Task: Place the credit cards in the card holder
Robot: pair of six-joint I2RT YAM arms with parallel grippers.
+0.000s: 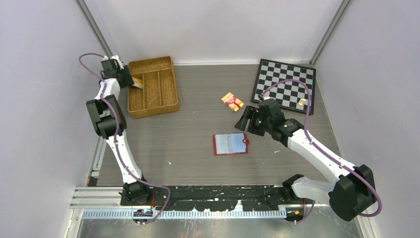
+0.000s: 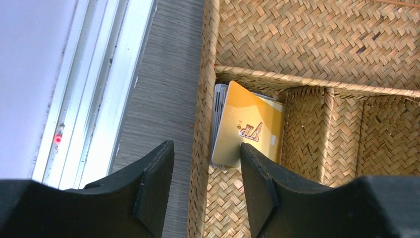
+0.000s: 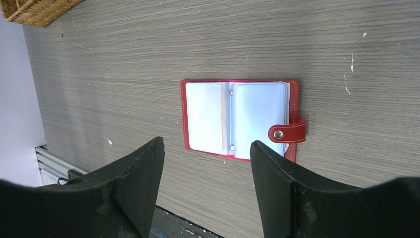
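Note:
A stack of credit cards, the top one orange and yellow, leans in the left compartment of the woven basket. My left gripper is open, with one finger outside the basket's left wall and the other inside by the cards' lower edge; whether that finger touches them I cannot tell. In the top view its hand largely hides the cards. The red card holder lies opened flat on the table, clear sleeves up, its snap strap at the right. Above it my right gripper is open and empty.
A small red and yellow packet lies behind the card holder. The chessboard rests at the back right, beyond my right arm. Table space between the basket and the holder is clear.

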